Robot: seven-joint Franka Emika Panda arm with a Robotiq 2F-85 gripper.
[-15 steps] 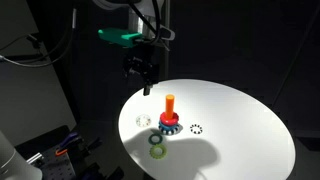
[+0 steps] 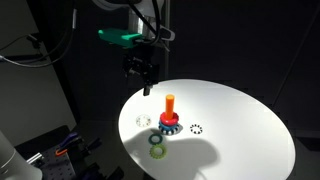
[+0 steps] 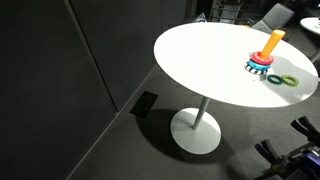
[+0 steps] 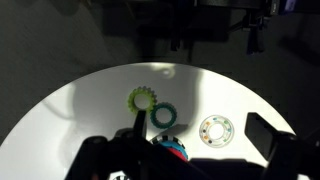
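On the white round table point(image 2: 240, 135) stands a ring-stacking toy with an orange post point(image 2: 169, 104), a red ring point(image 2: 163, 118) and a blue ring point(image 2: 168, 128) beneath it. Loose on the tabletop lie a light green ring point(image 4: 141, 99), a dark teal ring point(image 4: 164, 115), a pale ring with coloured bits point(image 4: 216, 130) and a black-and-white ring point(image 2: 196, 128). My gripper point(image 2: 138, 81) hangs above the table's near left part, its fingers wide apart and nothing between them. In the wrist view the toy is partly cut off at the bottom edge.
The table stands on a single white pedestal point(image 3: 196, 130). Its right half is bare in exterior view 1. Dark floor and walls surround it, and a chair point(image 3: 275, 18) shows behind in exterior view 2.
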